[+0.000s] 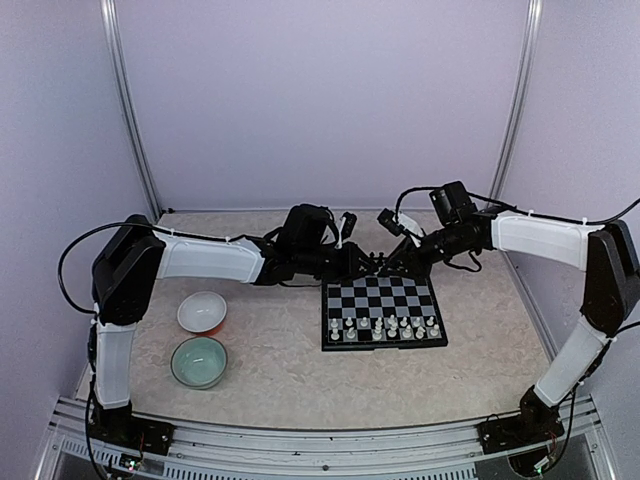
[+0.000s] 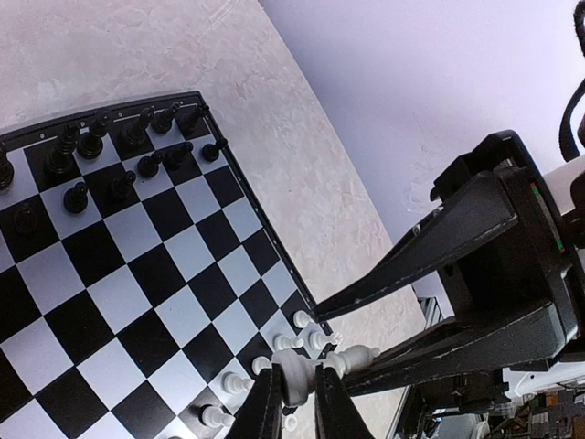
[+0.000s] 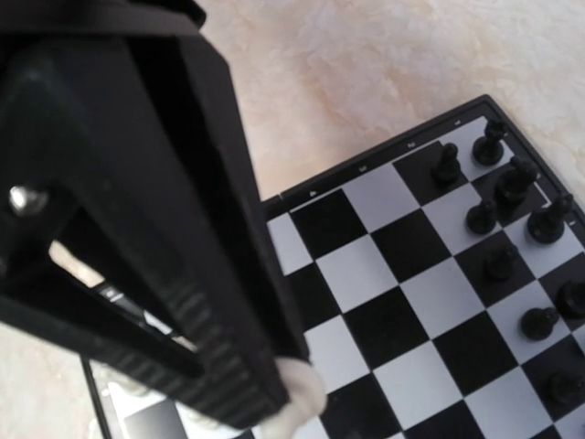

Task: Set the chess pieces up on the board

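A white chess piece (image 2: pixel 292 379) is pinched between the fingertips of my left gripper, held above the board (image 2: pixel 117 309). In the left wrist view it lies on its side, one end pointing right. My right gripper reaches in from that side, its fingers (image 2: pixel 422 267) parted; the lower fingertip is close by the piece, contact cannot be told. The left gripper's dark finger covers much of the right wrist view, the white piece (image 3: pixel 300 395) at its tip. Black pieces (image 3: pixel 515 181) stand along the far side; white pieces (image 1: pixel 392 323) line the near side.
Left of the board stand a white bowl (image 1: pixel 202 306) and a green bowl (image 1: pixel 199 362). Both arms meet closely over the board's far edge. The table right of the board (image 1: pixel 490 330) is clear.
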